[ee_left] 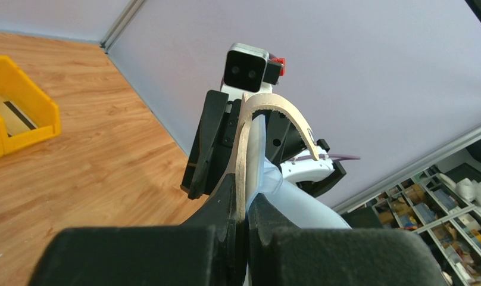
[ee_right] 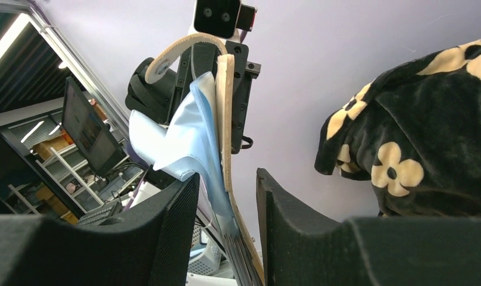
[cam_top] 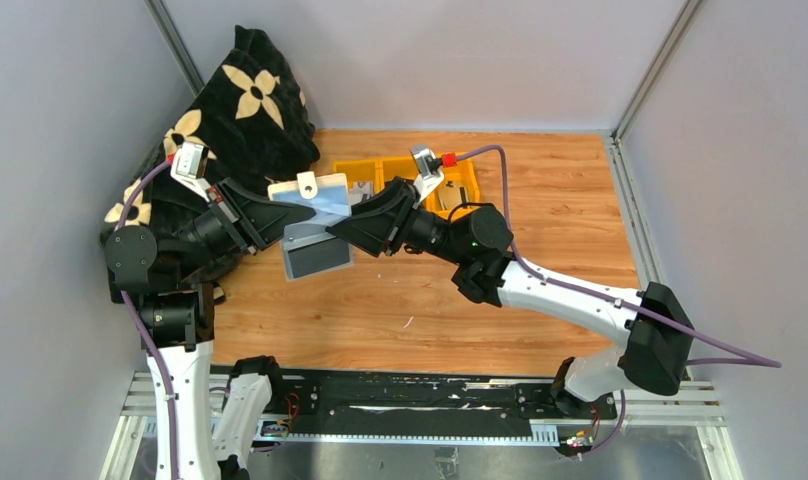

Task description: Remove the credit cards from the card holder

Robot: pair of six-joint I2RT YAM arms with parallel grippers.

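Held up in the air, the card holder (cam_top: 320, 255) shows a cream cover with a snap flap and pale blue translucent sleeves. My left gripper (cam_top: 274, 214) is shut on it; in the left wrist view its edge rises from between the fingertips. My right gripper (cam_top: 342, 226) reaches in from the right, open around the blue sleeves (ee_right: 205, 143), which are folded upward in the right wrist view. Dark edges show low between the right fingers; whether these are cards is unclear.
A yellow compartment tray (cam_top: 380, 164) with small flat items stands at the back of the wooden table (cam_top: 540, 260). A black patterned plush blanket (cam_top: 250, 110) fills the back left. The table's front and right are largely clear.
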